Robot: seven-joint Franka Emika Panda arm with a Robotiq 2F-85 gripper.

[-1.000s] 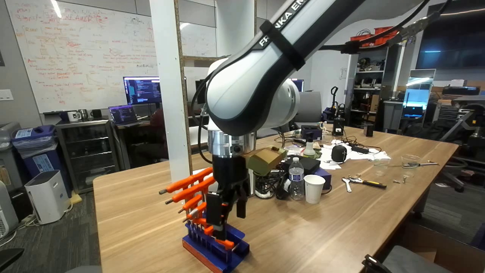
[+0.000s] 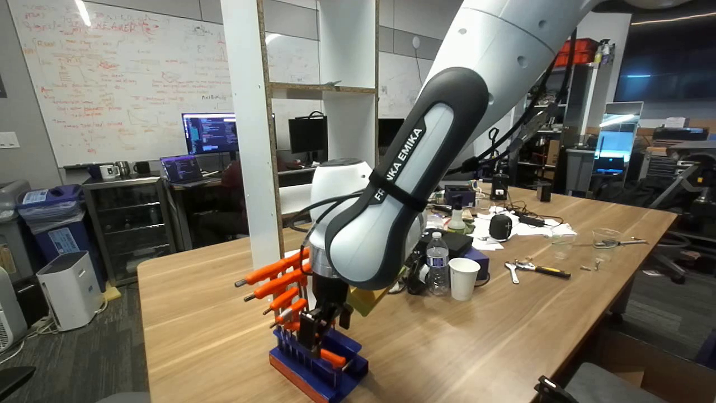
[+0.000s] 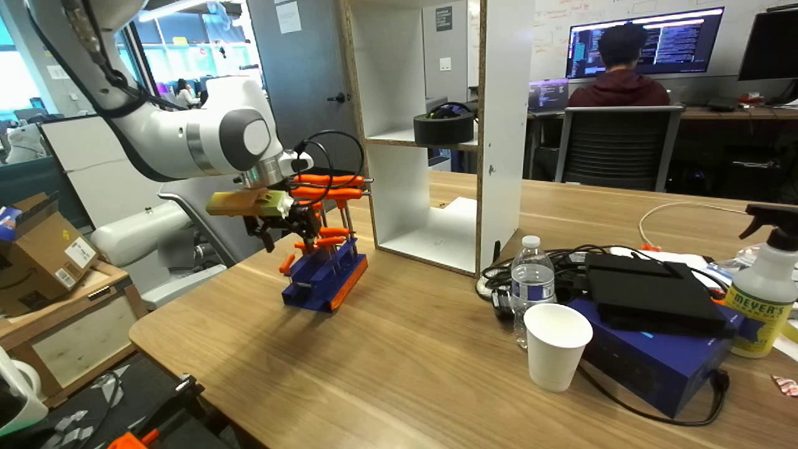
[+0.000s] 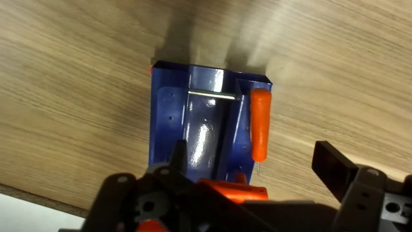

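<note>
A blue metal holder with an orange side [image 2: 300, 376] stands on the table, carrying several orange-handled hex keys [image 2: 269, 269] in rising sizes. My gripper [image 2: 326, 327] is low over its front end, tilted, with the fingers open. In the wrist view, the smallest orange handle [image 4: 260, 125] lies along the holder's right edge, ahead of the gap in my gripper. Another orange handle [image 4: 235, 190] shows lower down near the left finger, partly hidden by it; whether they touch I cannot tell. In the second exterior view, my gripper [image 3: 284, 226] hangs beside the hex keys.
A white shelf unit [image 3: 499, 149] rises close behind the holder. Farther along the table are a water bottle [image 2: 437, 265], a white paper cup [image 2: 464, 279], a dark blue box [image 3: 662, 359] and cables. The table's front stretch [image 3: 359, 374] is bare.
My arm has come down, and the hand has tilted and moved slightly left, lower beside the holder. The holder and its hex keys look to be in the same place.
</note>
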